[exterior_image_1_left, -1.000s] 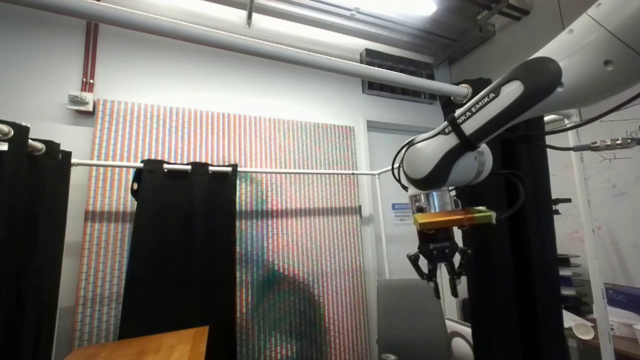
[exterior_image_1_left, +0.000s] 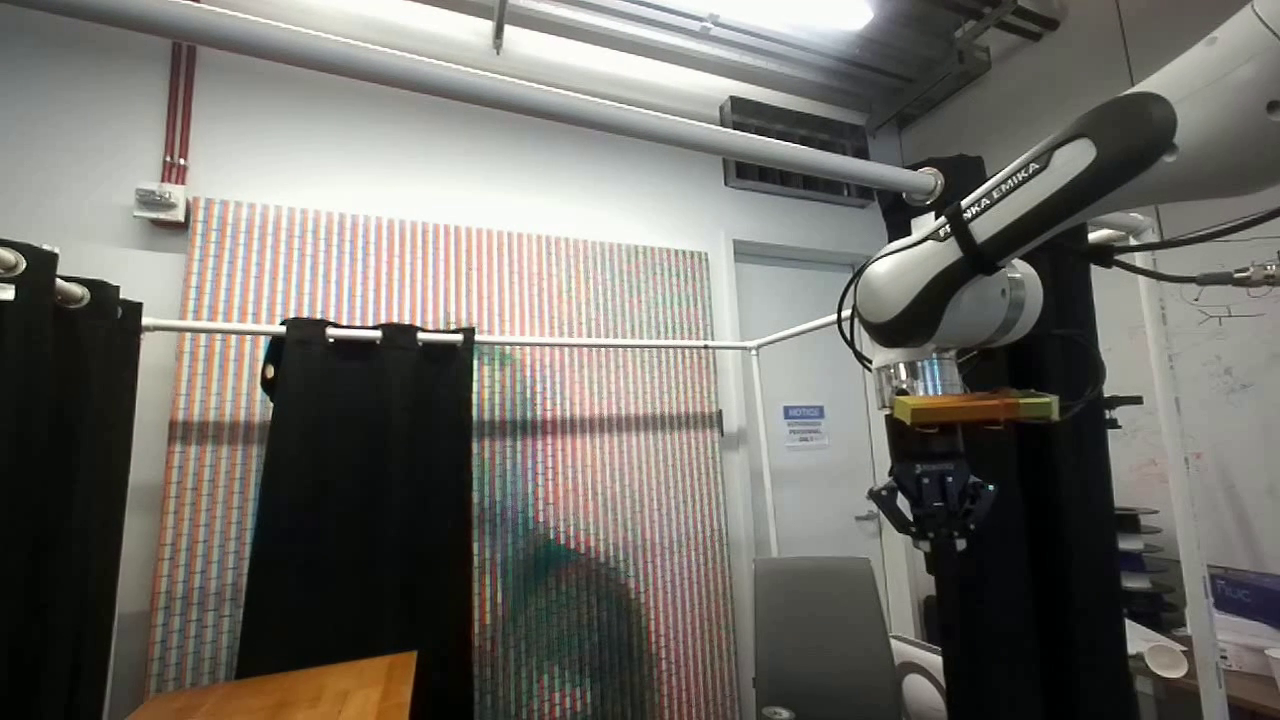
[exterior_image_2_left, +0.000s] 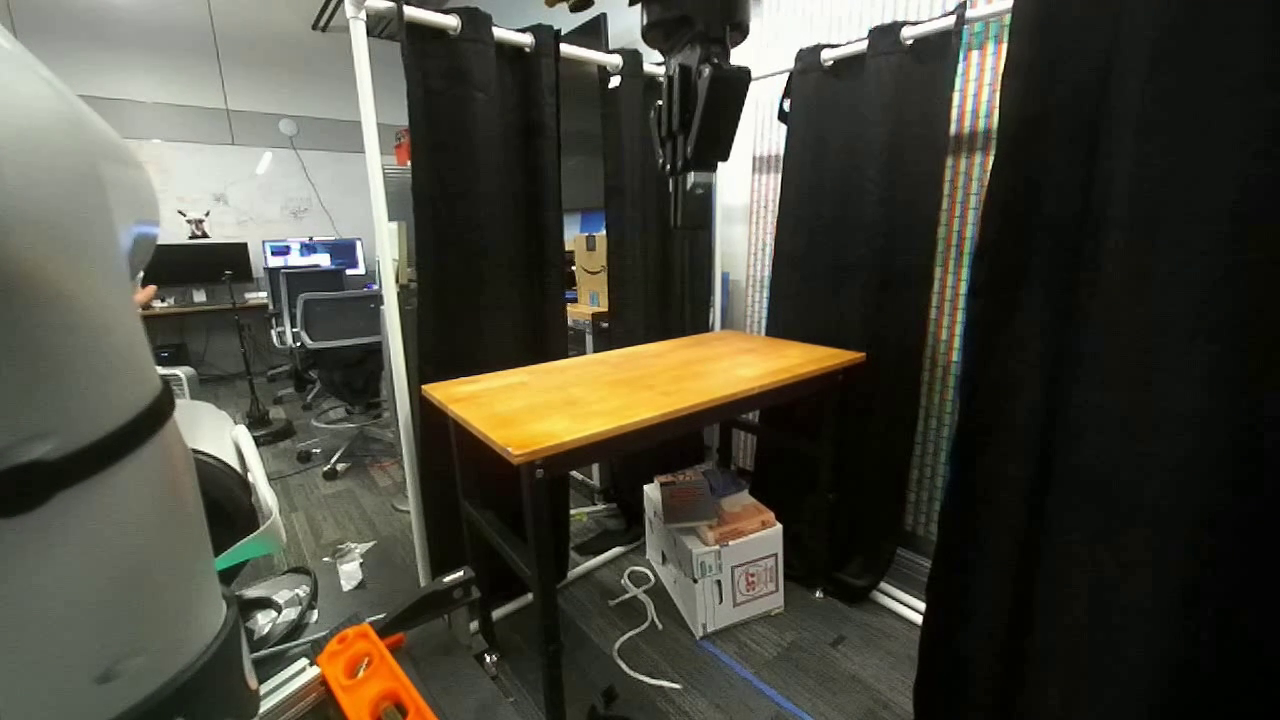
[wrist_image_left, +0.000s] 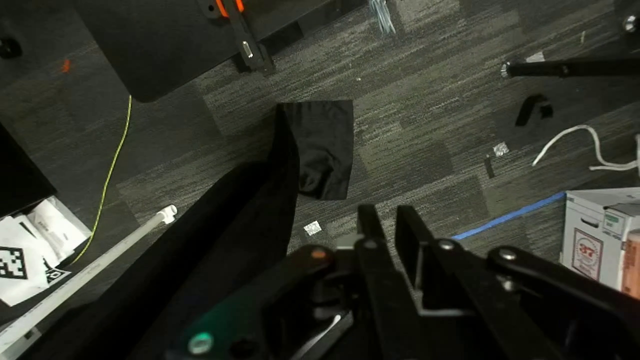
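High above the floor, my gripper points down with a narrow gap between its fingers. Carpet shows through that gap in the wrist view, and nothing is held. In exterior view 1 the gripper (exterior_image_1_left: 945, 558) hangs before a dark curtain, which makes its fingers hard to tell apart. Exterior view 2 has the gripper (exterior_image_2_left: 692, 180) at the top, higher in the picture than the bare wooden table (exterior_image_2_left: 648, 382). Only a corner of the tabletop (exterior_image_1_left: 288, 694) appears in exterior view 1.
Black curtains (exterior_image_2_left: 858, 276) hang from white poles around the area. On the floor are a white box (exterior_image_2_left: 738, 588) with things on top and a white rope (wrist_image_left: 564, 135). A grey chair (exterior_image_1_left: 822, 636) stands beyond the arm in exterior view 1.
In exterior view 1 the arm and gripper have shifted right and somewhat up. The fingers, clearly spread a second ago, are now much closer together.
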